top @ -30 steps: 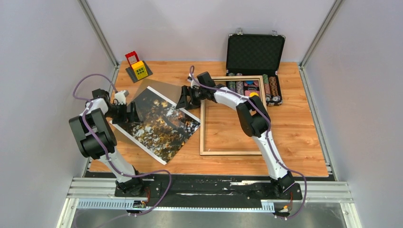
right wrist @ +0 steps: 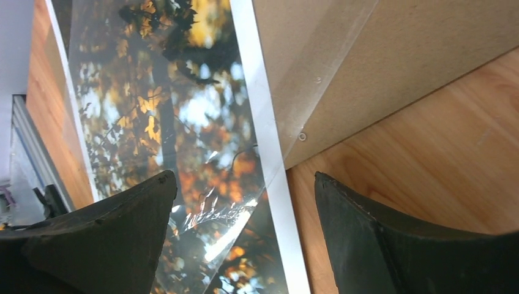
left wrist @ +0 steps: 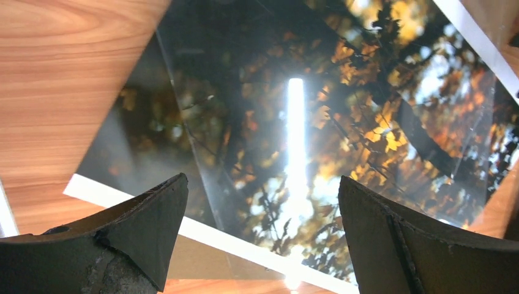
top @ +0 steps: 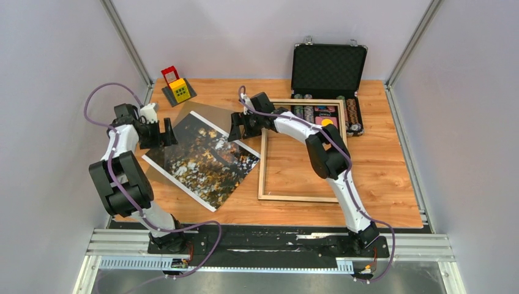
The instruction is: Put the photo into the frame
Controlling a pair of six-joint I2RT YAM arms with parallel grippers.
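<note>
The photo point(top: 205, 165) of autumn leaves, with white strips along two opposite edges, lies askew on a brown backing board point(top: 215, 115) left of the wooden frame point(top: 262, 168). Clear glossy sheet edges and reflections show across the photo in both wrist views. Over the photo's left corner my left gripper point(top: 171, 133) is open, and the photo point(left wrist: 245, 122), some of the brown board and the wooden table show beyond its fingers point(left wrist: 160, 211). My right gripper point(top: 234, 127) is open by the photo's upper right edge; the white strip point(right wrist: 269, 141) passes between its fingers, untouched as far as I can see. The right arm crosses above the frame.
An open black case point(top: 328, 67) with chips stands at the back right, partly behind the frame's far edge. A yellow and red toy house point(top: 179, 89) sits at the back left. Bare table point(top: 382, 165) lies right of the frame.
My left gripper shifted toward the back over the photo. The frame and right gripper have edged slightly right. The photo has barely moved.
</note>
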